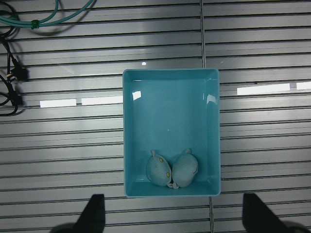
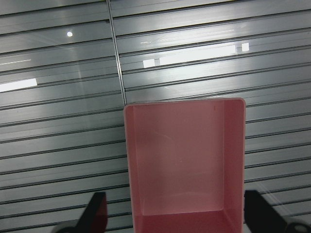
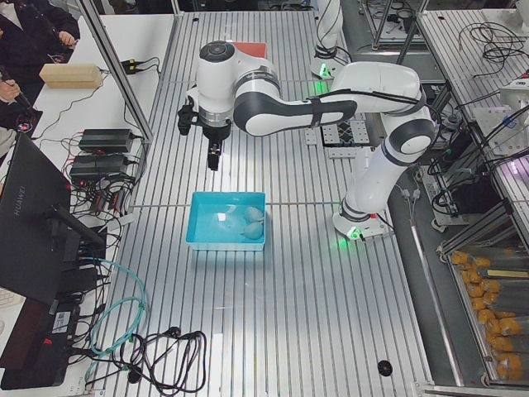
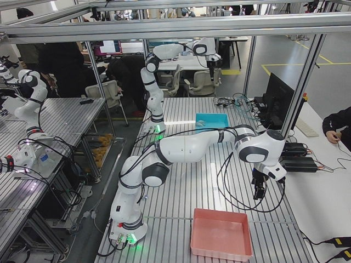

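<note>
A blue bin [image 1: 170, 107] on the slatted table holds two pale blue plush toys [image 1: 158, 170] side by side at one end. My left gripper hangs high over the table beside that bin, its fingers wide apart with nothing between. In the right wrist view a pink bin [image 2: 180, 160] is empty; my right gripper is above it, also open and empty.
Black cables [image 3: 165, 364] and teal cables [image 3: 124, 281] lie along the table edge by a monitor [image 3: 33, 223]. The table between the two bins is clear.
</note>
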